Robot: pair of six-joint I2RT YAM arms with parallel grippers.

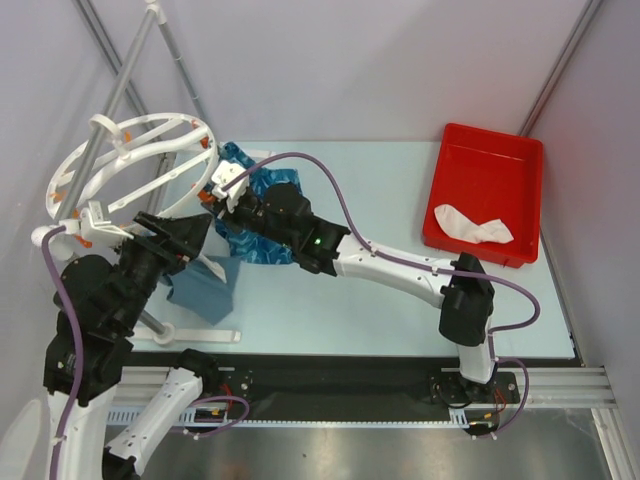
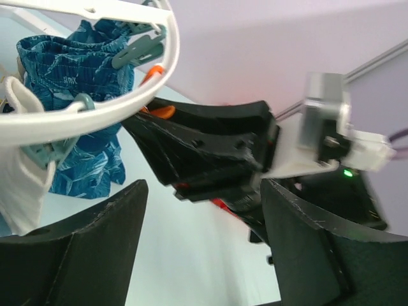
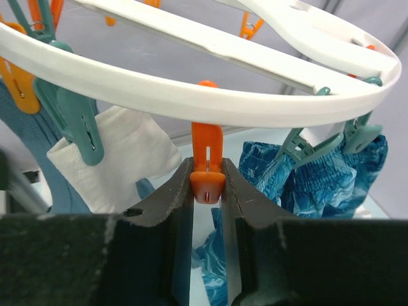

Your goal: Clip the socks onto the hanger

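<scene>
My right gripper is shut on an orange clip [image 3: 208, 143] at the white round hanger's rim [image 3: 153, 89]. No sock shows in that clip. In the right wrist view, a white sock [image 3: 121, 153] hangs by a green clip [image 3: 80, 121] and a wide blue patterned garment [image 3: 319, 188] by green clips at the right. A plain blue cloth [image 1: 205, 290] hangs below the hanger in the top view. My left gripper stands part open beside the hanger, nothing between its fingers; the right gripper's dark body is beyond it.
A red bin [image 1: 450, 150] at the far right holds another white sock [image 1: 470, 226]. The pale blue table [image 1: 380, 310] is clear between bin and hanger. A grey pole [image 1: 115, 95] carries the hanger, and my right arm stretches across the middle.
</scene>
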